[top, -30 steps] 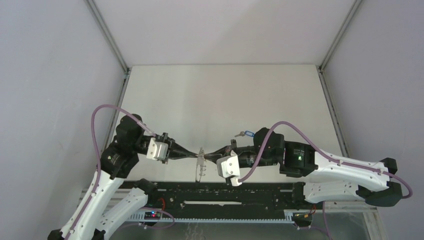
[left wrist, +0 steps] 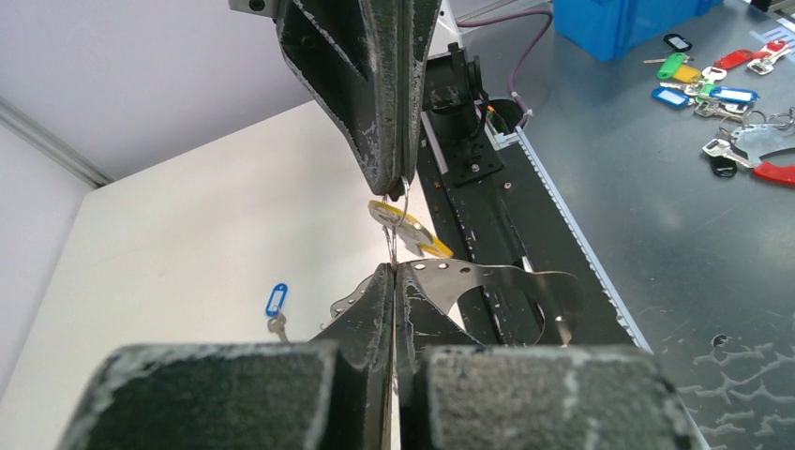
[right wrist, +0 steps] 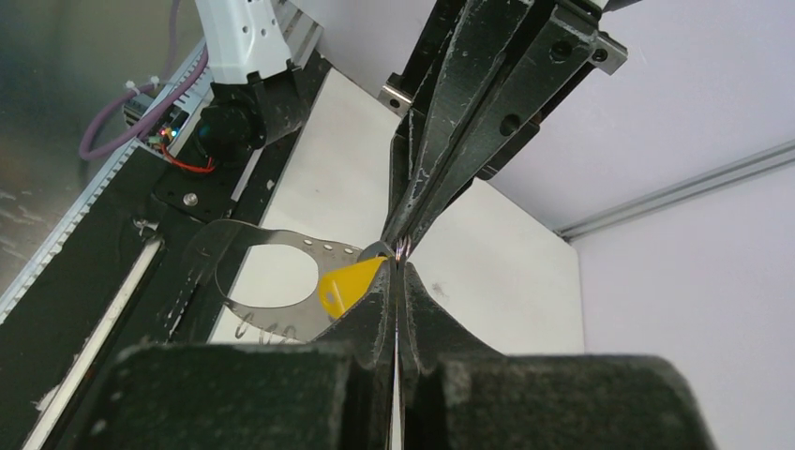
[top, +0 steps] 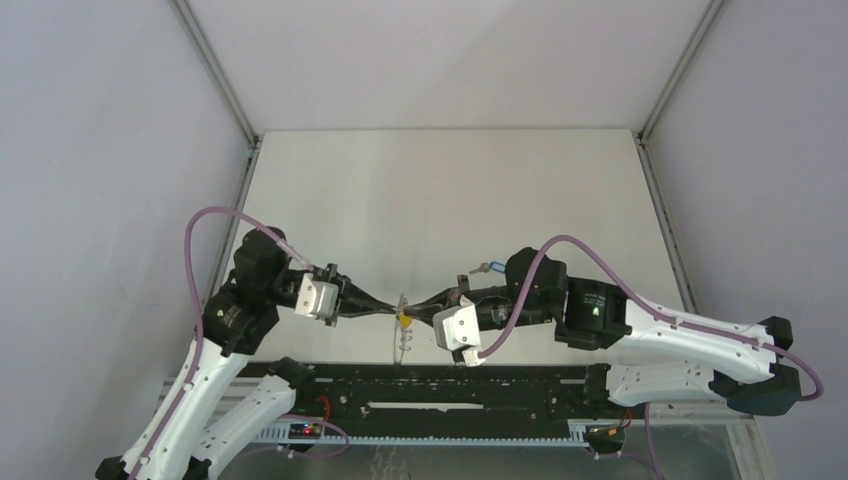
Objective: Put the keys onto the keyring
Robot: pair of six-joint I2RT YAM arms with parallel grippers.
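The metal keyring plate [left wrist: 473, 273] hangs between my two grippers, with several wire rings along its edge [top: 405, 340]. At its upper end my left gripper is shut on a thin wire ring of the keyring. Tip to tip with it, my right gripper is shut, the thin wire reaching up to its fingertips. A yellow key tag [right wrist: 349, 287] hangs at this meeting point, beside the wire; whether it is threaded on the keyring cannot be told. On the table lies a key with a blue tag [left wrist: 277, 300].
Past the table's front rail, the grey floor in the left wrist view holds several tagged keys [left wrist: 703, 89], another metal keyring [left wrist: 764, 141] and a blue bin [left wrist: 614, 23]. The white table [top: 440, 190] is otherwise clear behind the arms.
The yellow tag has come into plain sight below the fingertips in the top view. My right gripper has shifted and turned slightly; the left has barely moved.
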